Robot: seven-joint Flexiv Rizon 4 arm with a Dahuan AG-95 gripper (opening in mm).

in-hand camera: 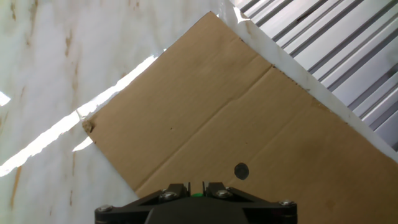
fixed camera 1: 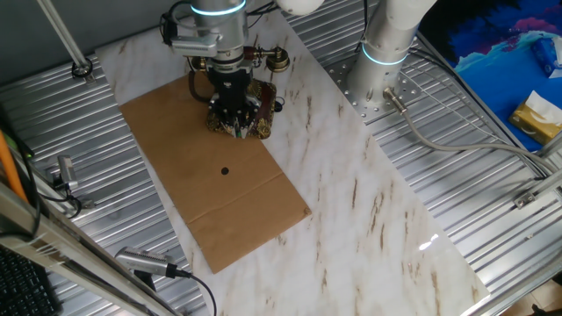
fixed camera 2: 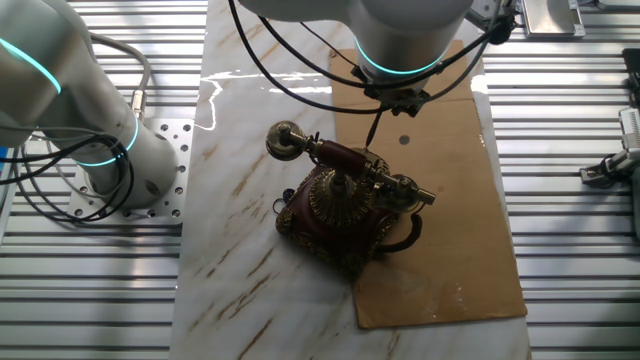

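A dark red and gold vintage telephone (fixed camera 2: pixel 310 225) stands upright at the cardboard's edge, partly on the marble top. Its handset (fixed camera 2: pixel 342 158) rests across the cradle. In exterior view 1 my arm covers much of the phone (fixed camera 1: pixel 263 130), leaving a handset end and base edges showing. My gripper (fixed camera 1: pixel 239 132) overlaps the phone there, but in exterior view 2 it hangs to one side, over the cardboard. The wrist view has the gripper at the bottom with its fingertips close together. A narrow gap shows, with no object visible in it; whether the fingers are fully shut is unclear.
The brown cardboard sheet (fixed camera 1: pixel 198 162) lies flat, with a dark round spot (in-hand camera: pixel 241 171) on it. Bare marble (fixed camera 1: pixel 351 202) extends beside it. The robot's base (fixed camera 1: pixel 379 75) stands at the table's edge, and a small cabled device (fixed camera 1: pixel 145 262) is at the opposite side.
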